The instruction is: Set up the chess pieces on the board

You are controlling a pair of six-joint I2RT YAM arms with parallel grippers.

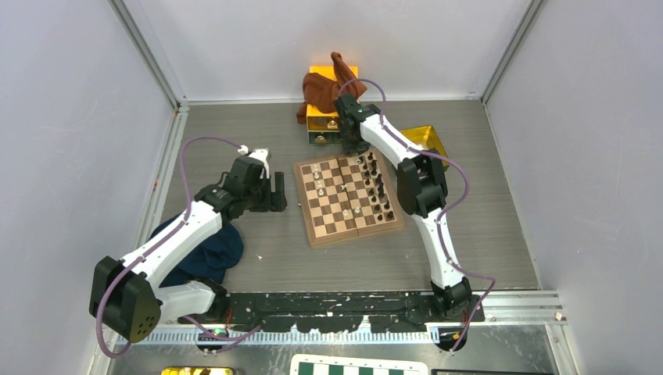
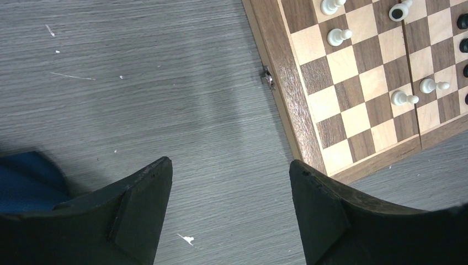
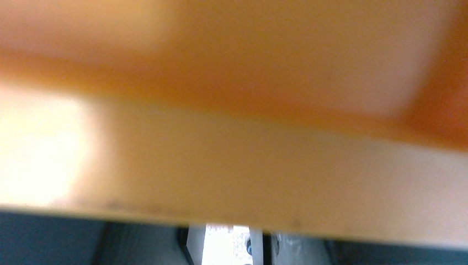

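The wooden chessboard (image 1: 328,228) lies mid-table, black pieces (image 1: 380,190) lining its right side. A few white pieces stand on the left half, including a white pawn (image 2: 402,99); another white piece (image 2: 398,13) lies on its side. My left gripper is open and empty, left of the board. My right gripper (image 1: 352,144) is at the gold drawer box (image 1: 320,123) behind the board. The right wrist view shows a blurred orange-yellow surface close up, hiding the fingertips; its opening cannot be made out.
A brown cloth (image 1: 320,90) drapes over the drawer box. A yellow tray (image 1: 434,137) is behind the right arm. A dark blue cloth (image 1: 207,250) lies under the left arm. Bare table surrounds the board's left and front.
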